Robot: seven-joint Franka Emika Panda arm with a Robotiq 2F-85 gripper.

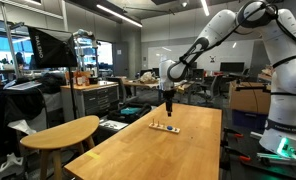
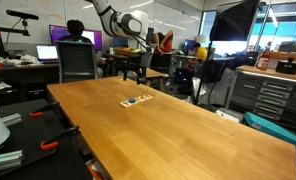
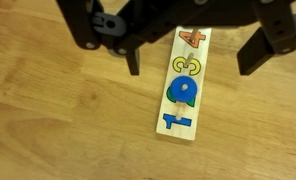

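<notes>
A narrow wooden number board (image 3: pixel 187 70) with pegs lies on the table, its painted 4, 3 and 1 showing in the wrist view. A round blue piece (image 3: pixel 183 89) sits on one peg, partly covering a green number. My gripper is open above the board, its dark fingers (image 3: pixel 261 50) apart on either side and nothing between them. In exterior view 1 the gripper (image 1: pixel 169 106) hangs clear over the board (image 1: pixel 164 128). From the other side, the board (image 2: pixel 136 101) shows with the blue piece on it.
Bare wooden tabletop (image 1: pixel 118 155) surrounds the board. A round stool-like table (image 1: pixel 60 133) stands to the left in exterior view 1. A person (image 2: pixel 130 30) is behind the table.
</notes>
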